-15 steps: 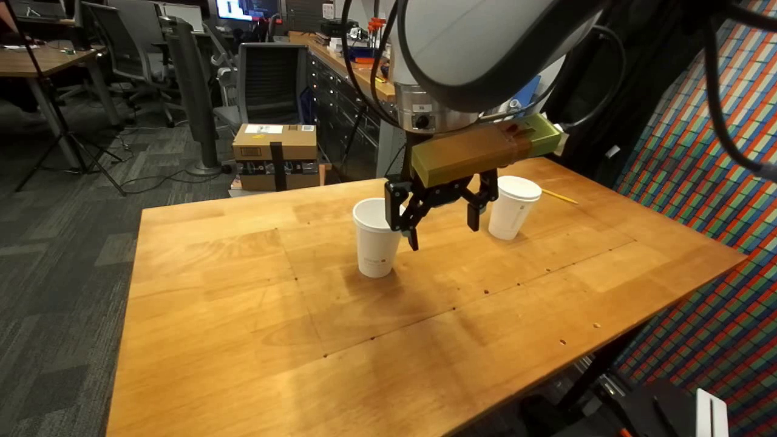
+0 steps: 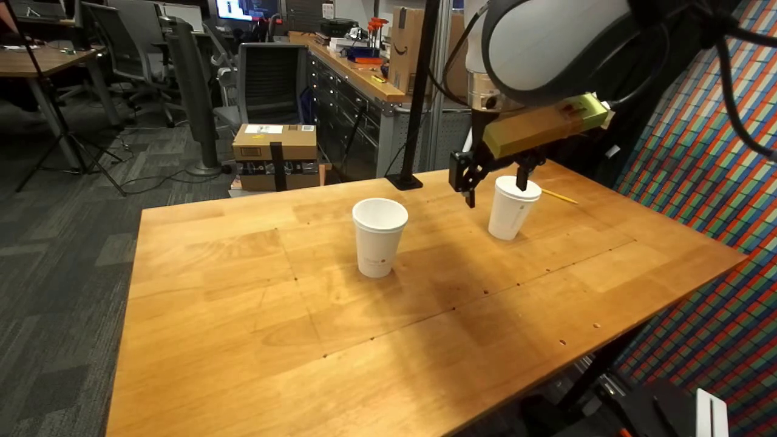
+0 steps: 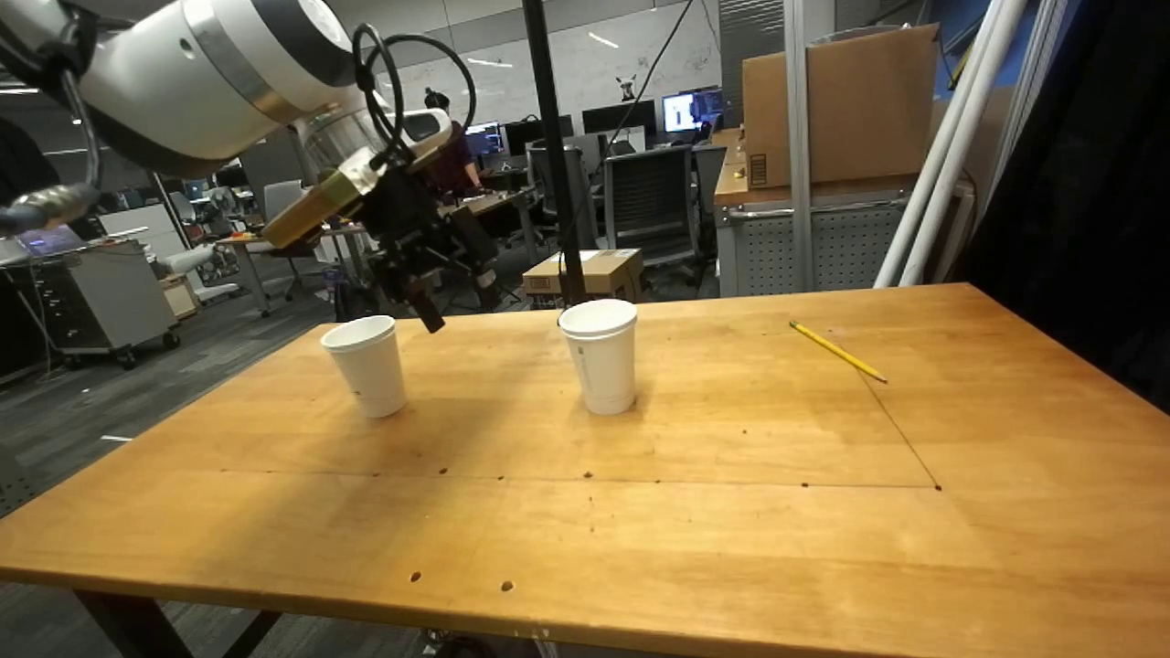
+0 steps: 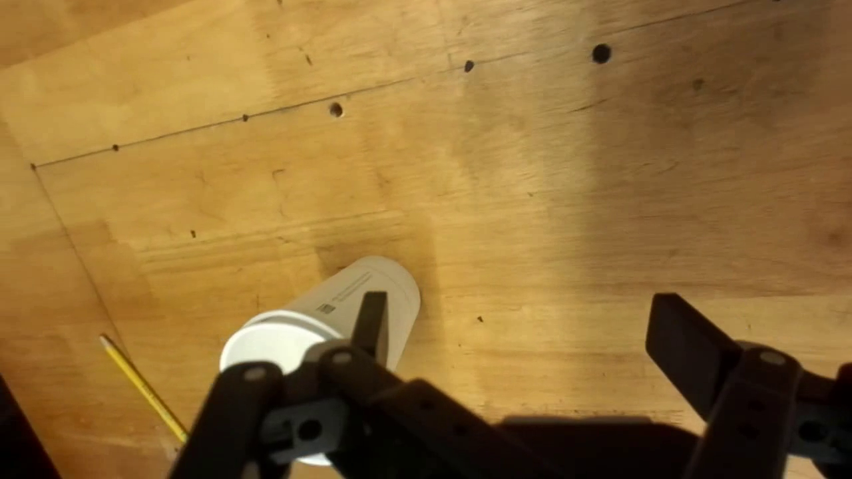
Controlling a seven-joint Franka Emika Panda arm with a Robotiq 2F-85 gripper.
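Two white paper cups stand upright and apart on the wooden table. The cup nearer the pencil (image 2: 508, 217) (image 3: 606, 367) (image 4: 351, 299) has a rim that looks doubled; the other cup (image 2: 376, 251) (image 3: 370, 373) is not visible in the wrist view. My gripper (image 2: 496, 189) (image 3: 461, 307) is open, its fingers wide apart and nothing between them. It hangs above the table, near the pencil-side cup. In the wrist view, one finger (image 4: 371, 323) overlaps that cup's side; whether they touch is unclear.
A yellow pencil (image 2: 559, 196) (image 3: 839, 351) (image 4: 144, 388) lies beyond the pencil-side cup. A black post (image 2: 411, 109) rises at the table's back edge. Much of the wooden table (image 2: 240, 313) is bare.
My gripper has moved away from the left cup, to the right in exterior view 1, and now overlaps the pencil-side cup there. It stays open. Both cups stand where they were.
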